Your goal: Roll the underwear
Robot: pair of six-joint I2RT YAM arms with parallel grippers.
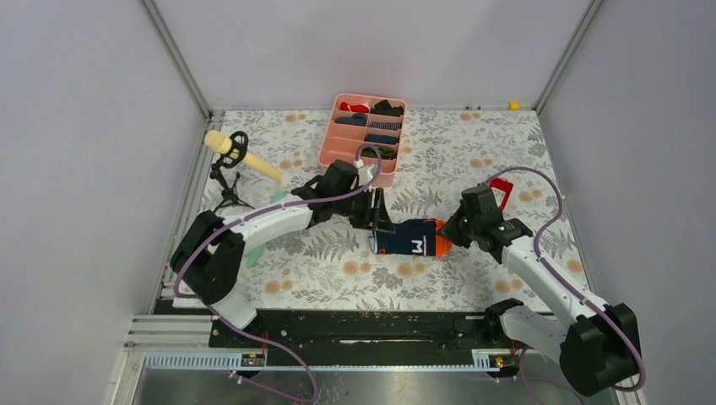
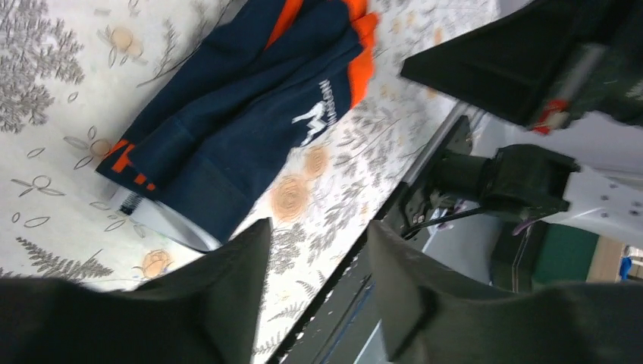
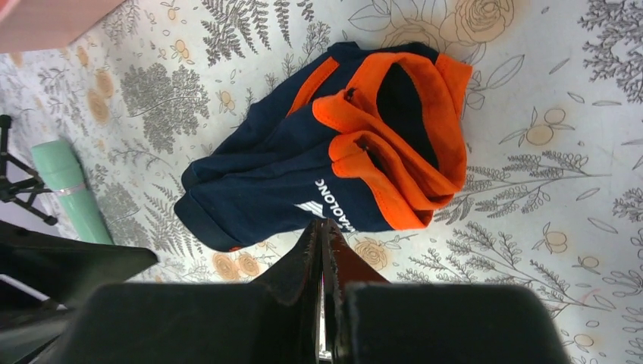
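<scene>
A navy pair of underwear (image 1: 405, 238) with an orange waistband lies folded into a flat strip mid-table, its printed lettering showing. In the right wrist view the orange waistband (image 3: 421, 129) gapes at one end of the underwear (image 3: 258, 186). My left gripper (image 1: 382, 226) hangs over the strip's left end; the left wrist view shows its fingers (image 2: 231, 292) parted with only table and floor visible between them. Close by the waistband end is my right gripper (image 1: 447, 239), its fingers (image 3: 307, 265) pressed together and no cloth visible between them. Whether they touch the underwear, I cannot tell.
Behind the underwear stands a pink divided box (image 1: 325, 143) holding several rolled garments. A red-framed card (image 1: 501, 192) lies behind the right arm. On the left are a green bottle (image 3: 72, 189) and a yellow-topped stand (image 1: 245, 154). Bare tablecloth lies in front.
</scene>
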